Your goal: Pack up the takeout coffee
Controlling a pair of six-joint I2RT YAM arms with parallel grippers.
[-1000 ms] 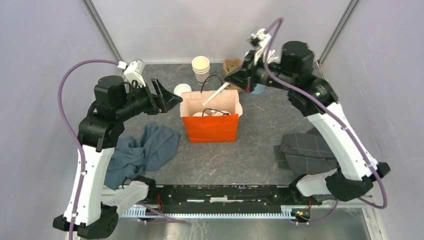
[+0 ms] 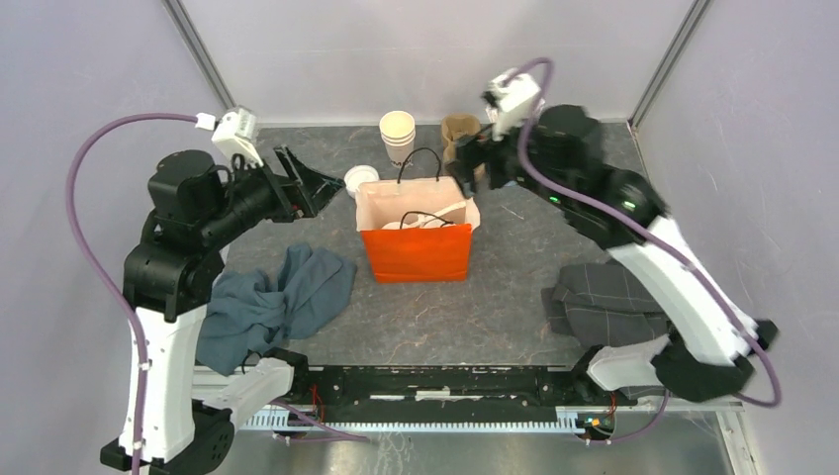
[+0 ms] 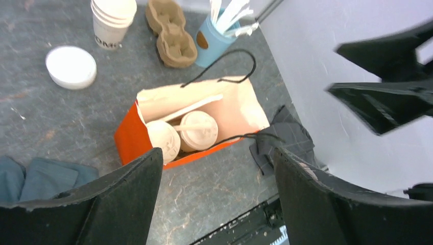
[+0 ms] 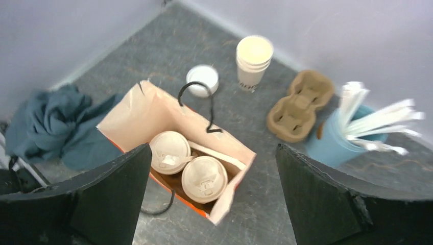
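Note:
An orange paper bag with black handles stands upright mid-table. Inside it sit two lidded cups, the left one beside the right one. One wrapped straw leans along the bag's back wall. Another straw lies across the lids. My left gripper is open and empty, left of the bag. Up and right of the bag, my right gripper is open, with only air between its fingers; the bag shows beyond them in the right wrist view.
Behind the bag are stacked paper cups, white lids, brown cup carriers and a blue straw holder. A blue-grey cloth lies left, a dark cloth right. The front middle is clear.
The right gripper has opened. The straw it held above the bag now rests inside. My left gripper has shifted left, away from the bag.

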